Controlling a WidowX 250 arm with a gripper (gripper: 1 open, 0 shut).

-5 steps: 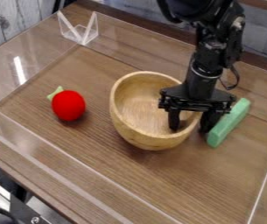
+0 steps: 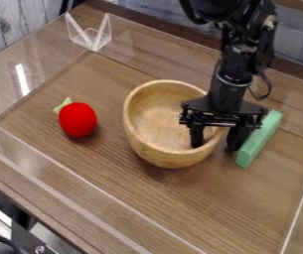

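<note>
The black arm reaches down from the top to my gripper, which is low at the right side of the tan bowl, over its rim. The bowl sits mid-table. A green block lies just right of the bowl and gripper, partly behind the dark fingers. A red tomato-like object with a small pale green piece by it is at the left. The dark fingers are apart, one inside the bowl and one outside it, with the rim between them.
The wooden table is mostly bare across the front and upper left. A clear wire-like holder stands at the back left, near the table's edge.
The gripper and arm have shifted very slightly, and the bowl sits slightly differently beneath them. Otherwise little differs.
</note>
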